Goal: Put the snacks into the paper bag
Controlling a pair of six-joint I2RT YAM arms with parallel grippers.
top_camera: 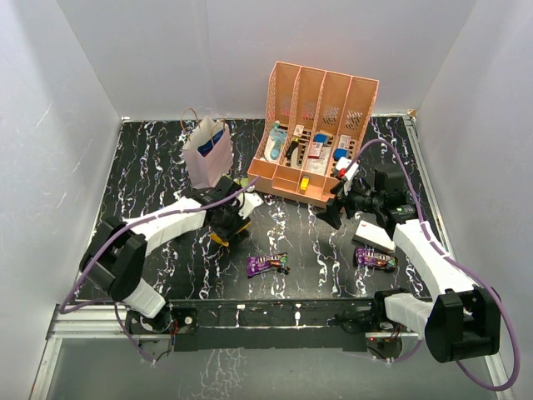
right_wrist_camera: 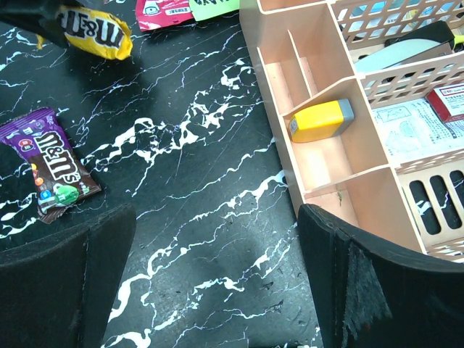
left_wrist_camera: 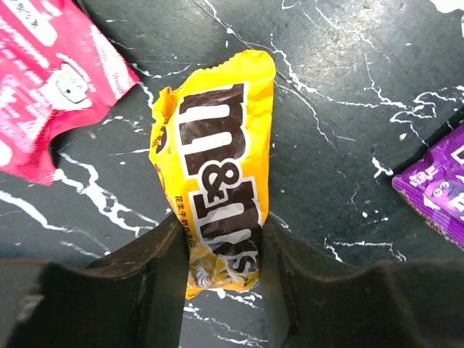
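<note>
My left gripper is shut on a yellow M&M's bag, raised slightly over the marble table, as the right wrist view shows. A purple M&M's bag (top_camera: 265,263) lies front centre; another purple bag (top_camera: 375,258) lies at the right. A pink snack packet (left_wrist_camera: 58,101) and a green one (right_wrist_camera: 212,6) lie behind the yellow bag. The pale paper bag (top_camera: 208,162) stands at the back left. My right gripper hovers open and empty beside the organiser.
A peach compartment organiser (top_camera: 286,179) with small items fills the back centre. A white box (top_camera: 372,236) lies near the right arm. Bare table (right_wrist_camera: 181,188) shows between the centre snack and the organiser.
</note>
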